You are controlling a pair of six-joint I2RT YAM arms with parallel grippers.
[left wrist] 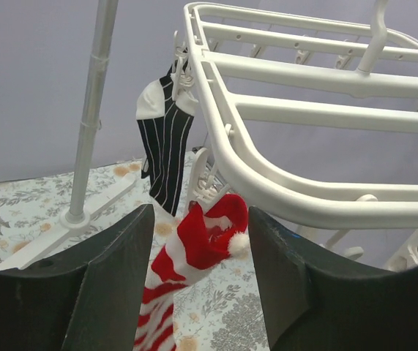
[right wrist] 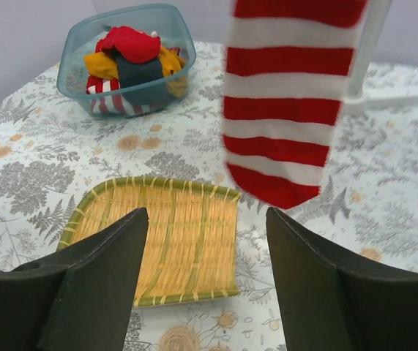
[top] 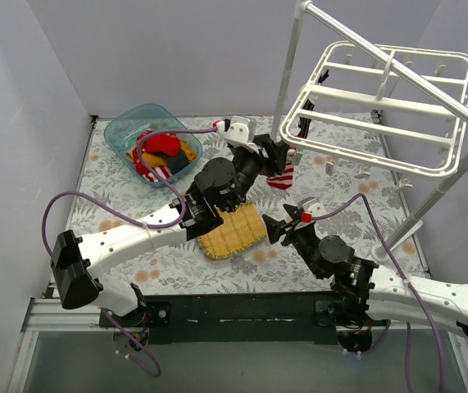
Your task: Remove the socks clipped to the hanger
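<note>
A red-and-white striped sock [left wrist: 194, 248] hangs at the near left corner of the white hanger [left wrist: 230, 164], its upper end just under a white clip [left wrist: 207, 189]; whether the clip still grips it, I cannot tell. In the top view my left gripper [top: 278, 157] is at that corner, open, the sock's upper part between its spread fingers. Farther back, a black pinstriped sock [left wrist: 166, 139] with a white part hangs from another clip. My right gripper [top: 278, 223] is lower and nearer, also open and empty; in the right wrist view the striped sock [right wrist: 282, 110] dangles beyond its fingertips.
A teal basket [top: 119, 135] holding red, yellow and dark cloth stands at the back left. On the patterned floor lies a woven tray [top: 234, 233]. White poles [top: 289, 65] frame the hanger on the right.
</note>
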